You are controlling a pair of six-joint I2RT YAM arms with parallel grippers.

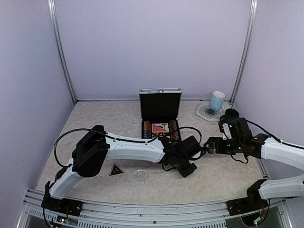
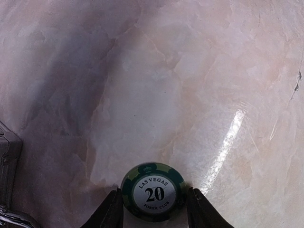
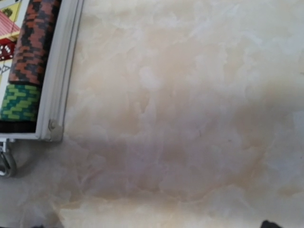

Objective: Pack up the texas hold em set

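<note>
An open aluminium case (image 1: 160, 104) at the table's back middle holds chips and cards; in the right wrist view its edge shows orange and green chip stacks (image 3: 33, 42). A green 20 poker chip (image 2: 153, 192) sits between the fingertips of my left gripper, which is low over the table in front of the case; whether it grips the chip is unclear. My right gripper (image 1: 211, 145) is at the right of the case over bare table, its tips barely showing in its own view.
A black triangular piece (image 1: 116, 171) and a clear disc (image 1: 140, 176) lie front left. A blue cup (image 1: 217, 99) and a round plate (image 1: 205, 112) stand back right. Table (image 1: 99, 118) is clear at back left.
</note>
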